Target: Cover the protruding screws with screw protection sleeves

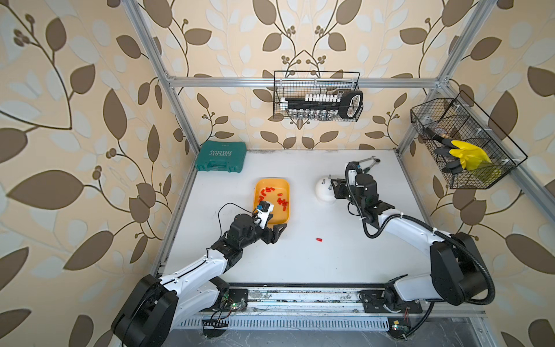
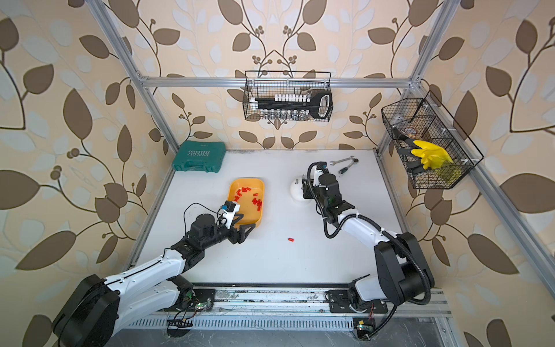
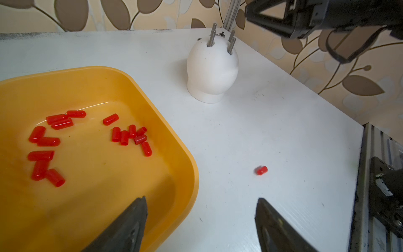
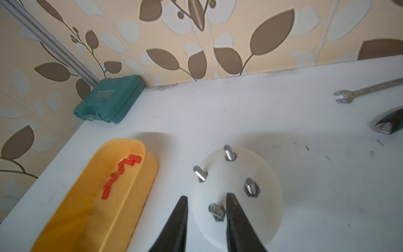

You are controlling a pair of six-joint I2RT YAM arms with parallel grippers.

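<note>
A white dome (image 4: pixel 237 176) on the table carries several upright metal screws (image 4: pixel 250 187), all bare in the right wrist view. My right gripper is over the dome's front, its fingers part open near the front screw, nothing red between them. An orange tray (image 3: pixel 191 172) holds several red sleeves (image 3: pixel 110 118). One loose red sleeve (image 1: pixel 319 239) lies on the table between the arms. My left gripper stands open at the tray's front right corner, nothing between its fingers.
A green case (image 1: pixel 219 155) lies at the back left. A wrench (image 4: pixel 369 90) and a dark-handled tool (image 4: pixel 388 124) lie behind the dome at the right. Wire baskets (image 1: pixel 318 98) hang on the walls. The table's front middle is mostly clear.
</note>
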